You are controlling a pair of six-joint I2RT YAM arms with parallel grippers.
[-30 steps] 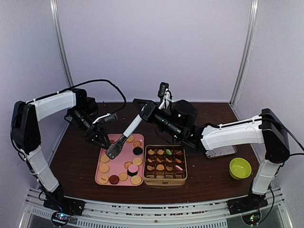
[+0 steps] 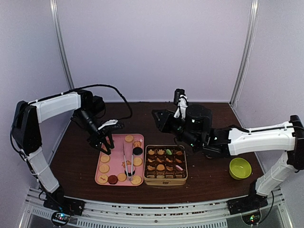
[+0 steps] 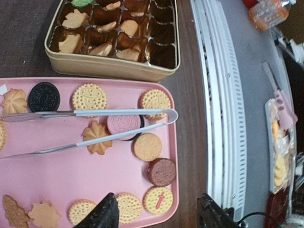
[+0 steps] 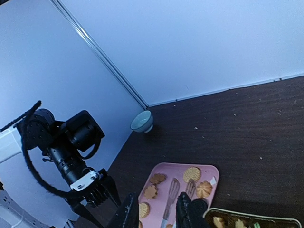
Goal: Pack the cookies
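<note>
A pink tray (image 2: pixel 100 171) holds round, flower-shaped and sandwich cookies, with metal tongs (image 3: pixel 95 112) lying across them. Beside it a tin (image 2: pixel 165 181) has a divided insert with cookies in several compartments; some compartments are empty in the left wrist view. My left gripper (image 2: pixel 103 147) hangs over the tray's left side, its fingers apart in the left wrist view (image 3: pixel 159 213) with nothing between them. My right gripper (image 2: pixel 160 118) is raised above and behind the tin; in the right wrist view its fingers show at the bottom, and whether anything is between them is unclear.
A yellow-green bowl (image 2: pixel 240 168) stands at the right. A pale bowl (image 4: pixel 141 122) is at the back left in the right wrist view. The back of the dark table (image 2: pixel 133 114) is mostly clear.
The tongs that my right gripper held a second ago now lie on the pink tray. The right arm has moved down and to the right.
</note>
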